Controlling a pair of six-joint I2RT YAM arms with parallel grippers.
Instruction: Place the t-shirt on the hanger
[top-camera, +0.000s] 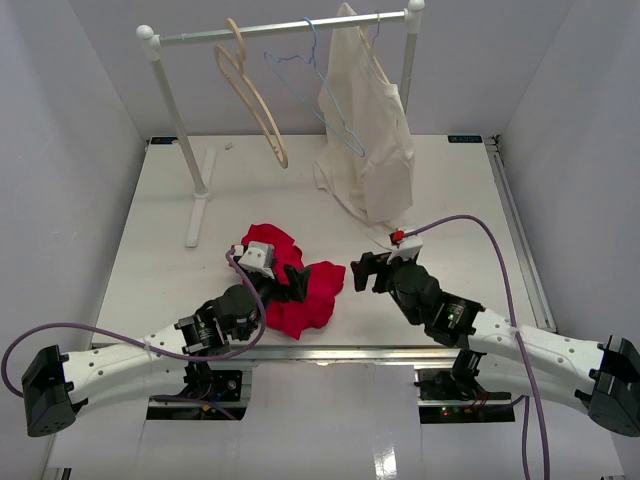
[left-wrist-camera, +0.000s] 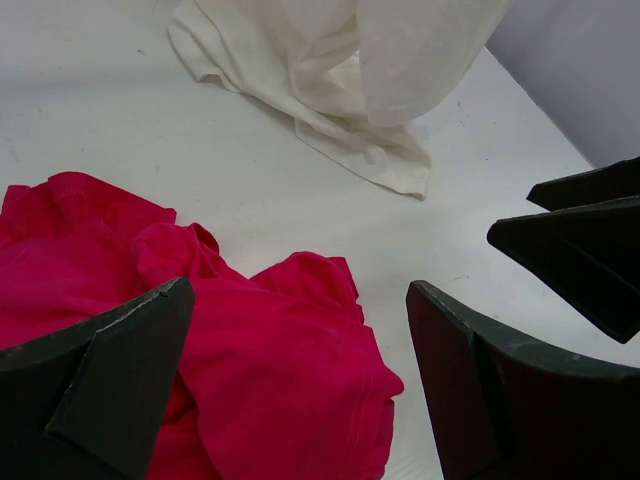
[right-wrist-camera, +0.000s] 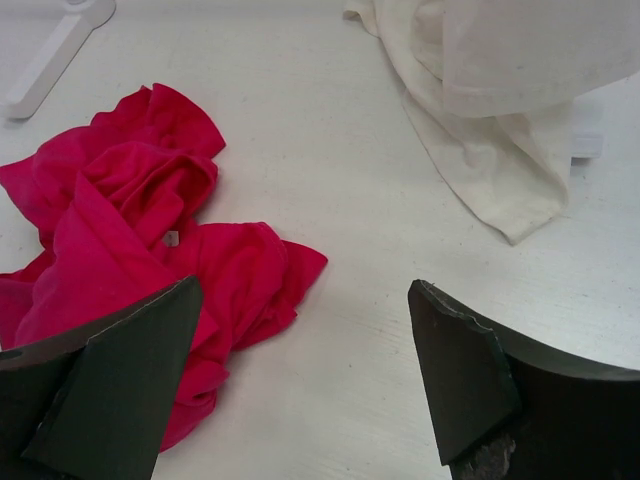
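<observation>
A crumpled red t-shirt (top-camera: 310, 305) lies on the white table in all views, below a rack holding a wooden hanger (top-camera: 255, 100) and a blue wire hanger (top-camera: 330, 100). My left gripper (top-camera: 291, 283) is open above the shirt, with red cloth visible below its fingers in the left wrist view. My right gripper (top-camera: 369, 270) stands open to the right of the shirt, nothing between its fingers; its wrist view shows the shirt (right-wrist-camera: 120, 250) at the left.
A cream cloth (top-camera: 365, 150) hangs at the rack's right end and trails onto the table. The rack's foot (top-camera: 200, 200) stands at the back left. Bare table (top-camera: 170, 280) lies left of the shirt and at the right.
</observation>
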